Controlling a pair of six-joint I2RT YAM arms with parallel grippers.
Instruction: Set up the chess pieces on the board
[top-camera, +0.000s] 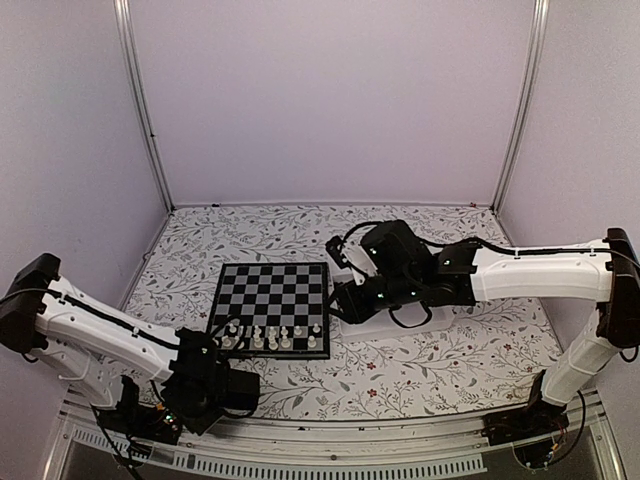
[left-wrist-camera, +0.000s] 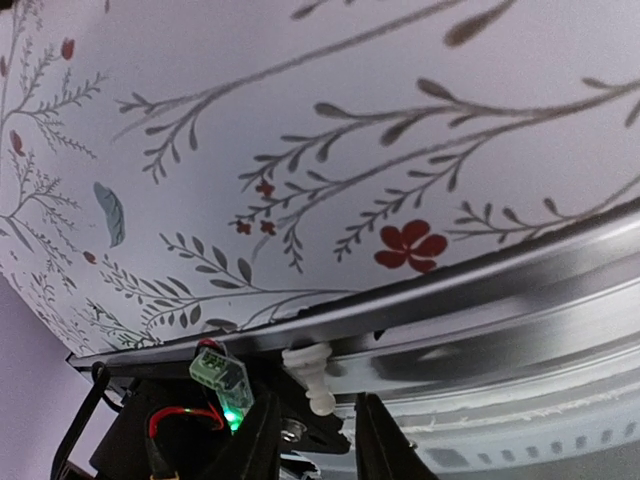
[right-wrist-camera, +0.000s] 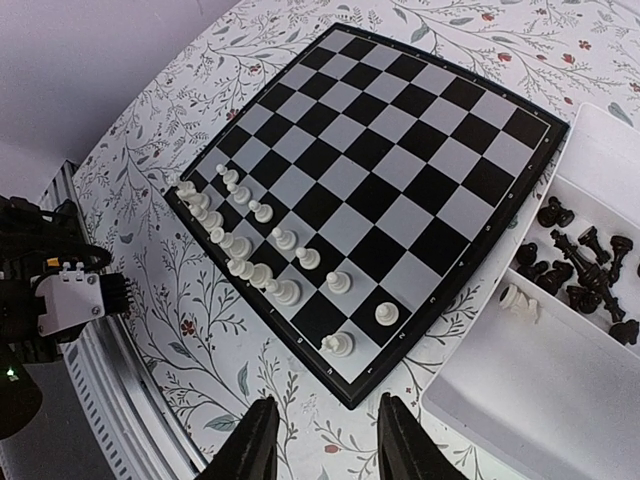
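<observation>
The chessboard (right-wrist-camera: 400, 170) carries several white pieces along its near rows. My left gripper is low at the table's front edge, open, with a white piece (left-wrist-camera: 312, 375) lying on the metal edge rail just beyond its fingertips. My right gripper hangs open above the board's near right corner, nothing between its fingers. Right of the board, the white tray (right-wrist-camera: 500, 400) holds black pieces (right-wrist-camera: 590, 270) in one compartment and another white piece (right-wrist-camera: 519, 303) in the nearer one.
The front metal rail (top-camera: 360, 425) runs along the table edge, with arm mounts and cables (left-wrist-camera: 80, 420) near the left gripper. The patterned table is clear behind and left of the board.
</observation>
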